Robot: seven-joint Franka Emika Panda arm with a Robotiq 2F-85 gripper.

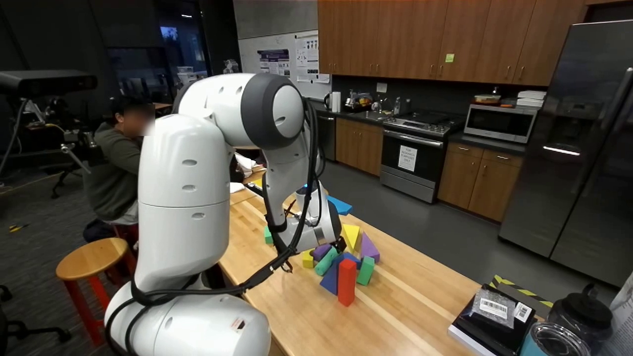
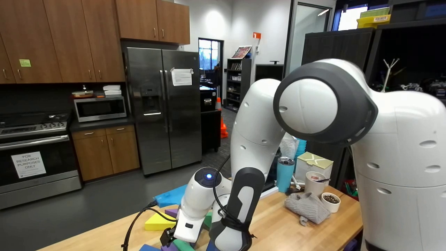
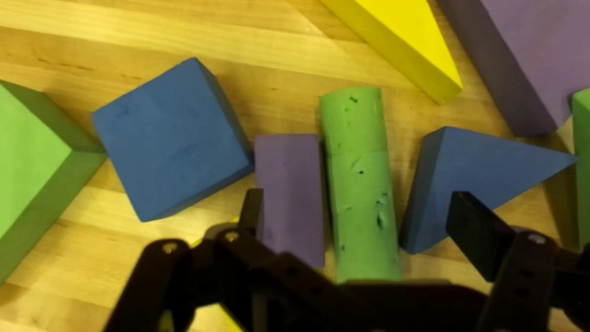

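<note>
My gripper stands open over the blocks on the wooden table, its two black fingers (image 3: 471, 235) well apart. Between them in the wrist view lies a green cylinder (image 3: 362, 188) with small dents, with nothing visibly gripped. A purple block (image 3: 290, 193) lies close along the cylinder's left side, near the left finger. To the right, a blue wedge (image 3: 467, 171) is partly covered by the right finger. In exterior view 1 the hand (image 1: 320, 228) is low over the pile, and the fingertips are largely hidden there.
A blue block (image 3: 174, 138) and a large green block (image 3: 33, 166) lie left of the gripper. Beyond are a yellow wedge (image 3: 406, 38) and a larger purple block (image 3: 545, 52). An upright red block (image 1: 346, 282) borders the pile; the table toward the black box (image 1: 492, 314) is clear.
</note>
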